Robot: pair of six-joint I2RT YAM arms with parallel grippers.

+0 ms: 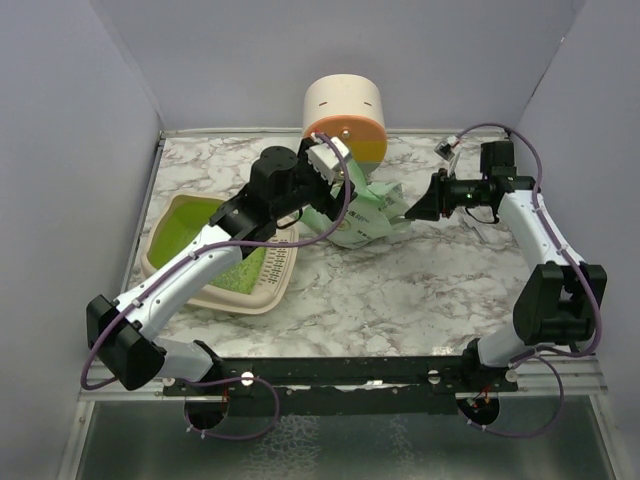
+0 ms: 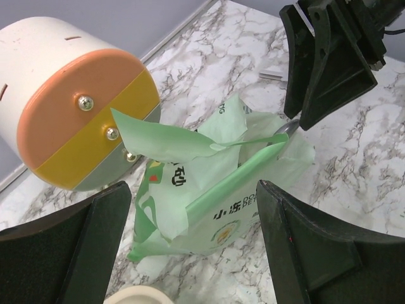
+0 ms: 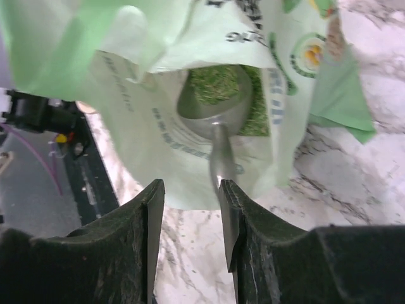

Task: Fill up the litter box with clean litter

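A green litter bag (image 1: 352, 225) lies open on the marble, holding a grey scoop (image 3: 221, 120) among green litter (image 3: 213, 82). The litter box (image 1: 267, 292), a cream tray with green inside, is at left. My left gripper is open above the bag, with nothing between its fingers. My right gripper is open at the bag's right end, its fingertips by the scoop's handle, which sticks out of the opening.
A cream and orange cylindrical container (image 1: 343, 110) stands at the back behind the bag, against the wall. The front right of the marble surface (image 1: 380, 300) is clear.
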